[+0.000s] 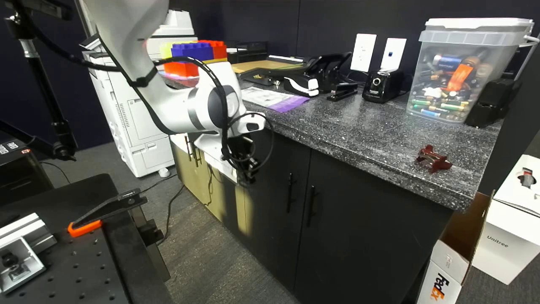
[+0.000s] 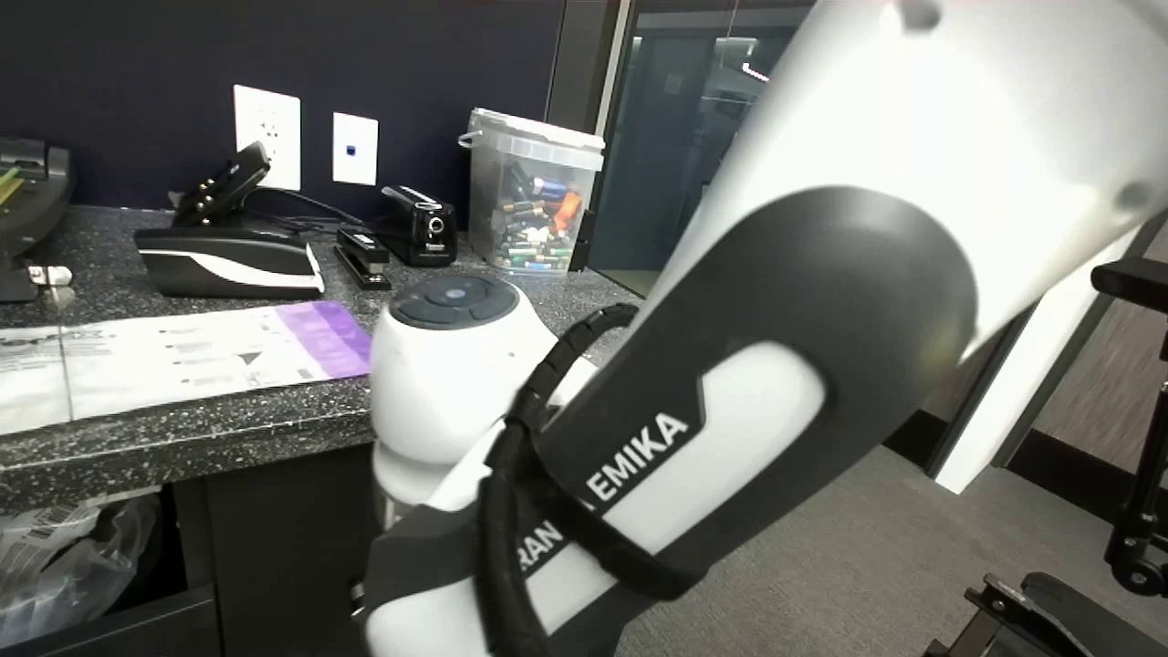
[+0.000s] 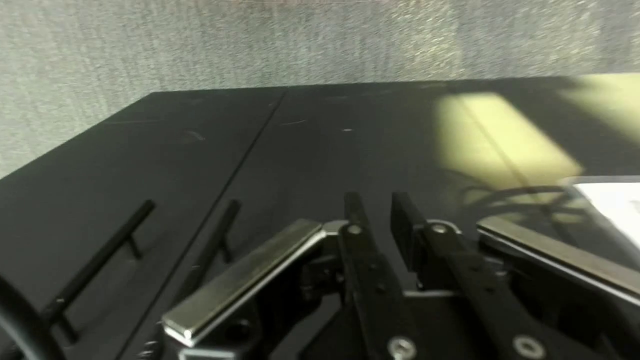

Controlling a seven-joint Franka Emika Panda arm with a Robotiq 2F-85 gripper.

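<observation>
My gripper (image 1: 249, 175) hangs in front of the dark cabinet (image 1: 273, 213), below the counter edge. In the wrist view, the gripper has its two black fingers close together and roughly parallel. A narrow gap shows between them, with no object visible in it. Two black bar handles stand on the cabinet doors, a left handle (image 3: 99, 261) and a right handle (image 3: 207, 252), both left of the fingers and apart from them. A white panel (image 3: 615, 207) edges in at the right; what it belongs to is unclear. From exterior view 2 the gripper is hidden.
On the speckled countertop (image 1: 374, 137) are a clear bucket of batteries (image 1: 445, 76), a dark red part (image 1: 433, 158), a stapler (image 1: 342, 91) and a pencil sharpener (image 1: 383, 85). A drawer holding plastic bags (image 2: 82, 558) stands open under the counter. Open floor (image 1: 202, 263) lies before the cabinet.
</observation>
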